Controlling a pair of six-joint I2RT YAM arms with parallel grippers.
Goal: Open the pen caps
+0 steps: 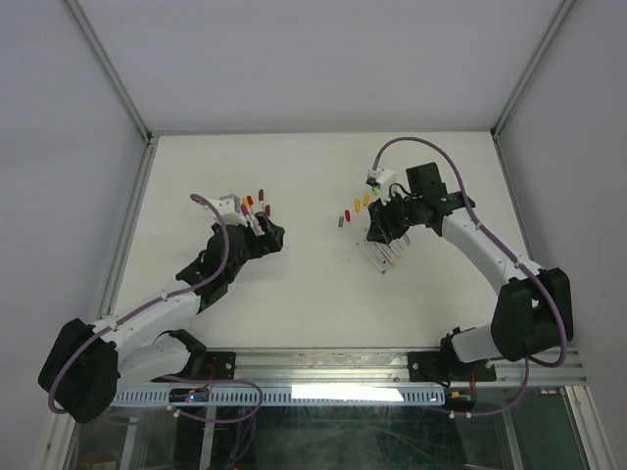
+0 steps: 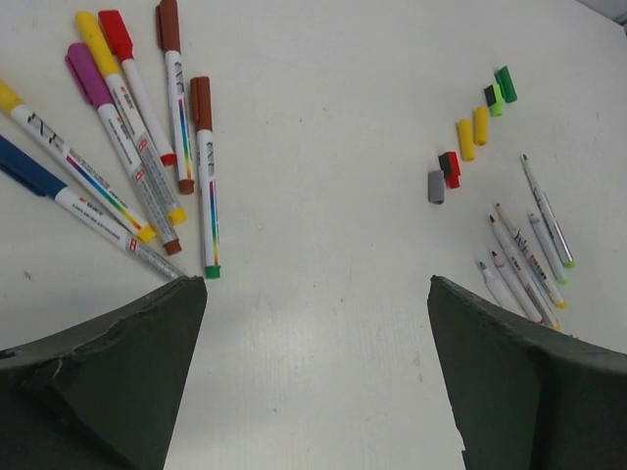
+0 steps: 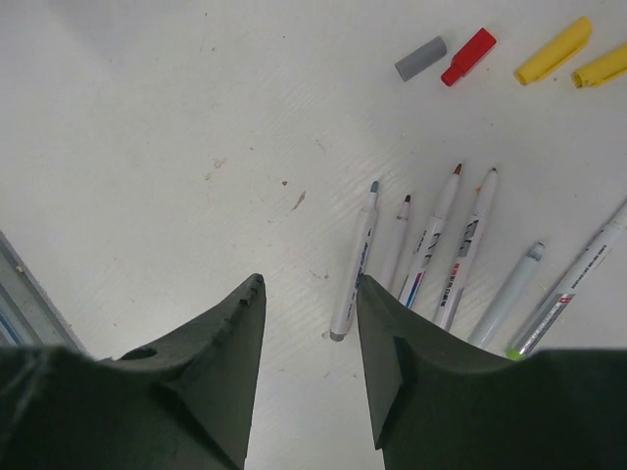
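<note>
Capped markers, including a brown-capped pen (image 2: pixel 208 186) and a blue-capped pen (image 2: pixel 88 211), lie in the left wrist view. My left gripper is open above the table just below them, nothing between its fingers. On the right, several uncapped pens (image 3: pixel 466 250) lie side by side, with loose caps, among them a red one (image 3: pixel 468 55), a grey one (image 3: pixel 420 58) and yellow ones (image 3: pixel 552 49), above them. My right gripper hangs over the uncapped pens, part open, with no object visibly held.
The middle of the white table (image 1: pixel 304 284) is clear between the capped group and the uncapped pens with caps. A metal rail (image 1: pixel 313 362) runs along the front edge.
</note>
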